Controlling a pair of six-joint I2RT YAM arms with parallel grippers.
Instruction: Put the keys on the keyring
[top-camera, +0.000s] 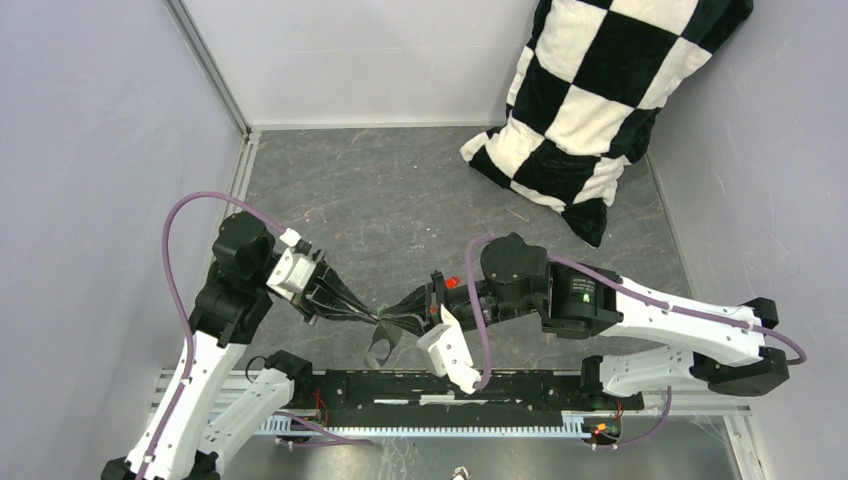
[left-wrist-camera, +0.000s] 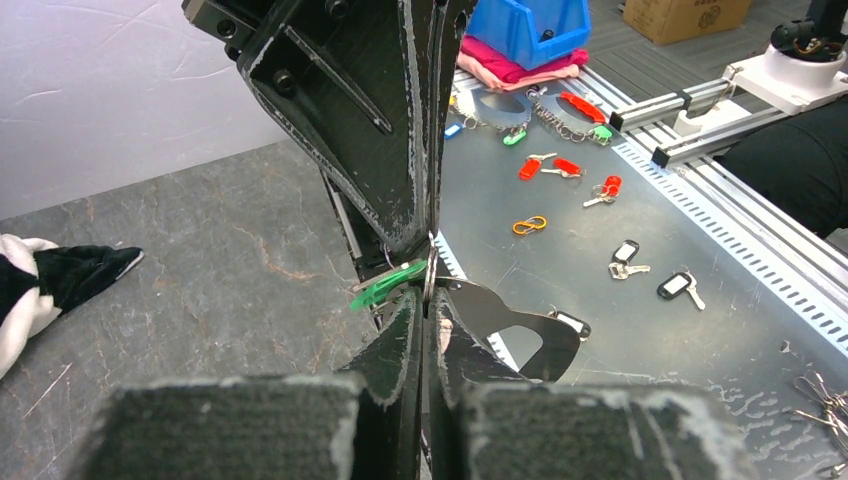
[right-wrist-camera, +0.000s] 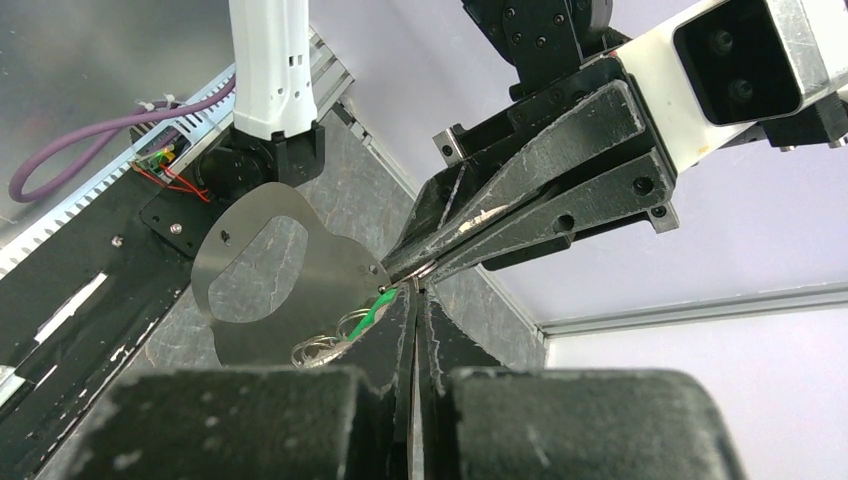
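Note:
A thin metal ring stands at the tips of my left gripper, which is shut on it. Beside the ring are a green clip and a flat grey metal plate with an oval hole. In the right wrist view the plate hangs left of the fingertips, with small loops near the clip. My right gripper is shut, tips nearly touching the left ones; nothing clear shows between its fingers. How the ring joins the other pieces is partly hidden.
On the metal table in the left wrist view lie several keys with red tags or black tags, an orange carabiner and a blue bin. A checkered pillow leans at the back; the grey floor is clear.

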